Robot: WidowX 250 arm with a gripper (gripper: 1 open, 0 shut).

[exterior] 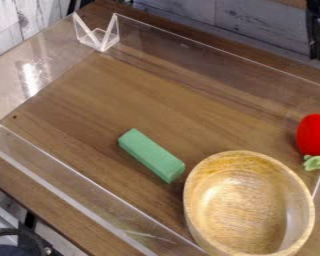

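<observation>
A green block (152,155) lies on the wooden table. To its right is a round wooden bowl (248,203), empty. A red strawberry-like object with green leaves (315,137) lies at the right edge, above the bowl. Only a dark sliver of my gripper shows at the top right edge, and its fingers cannot be made out.
Clear plastic walls border the wooden table (136,95) along the back, left and front, with a clear bracket at the back left. The middle and back of the table are bare.
</observation>
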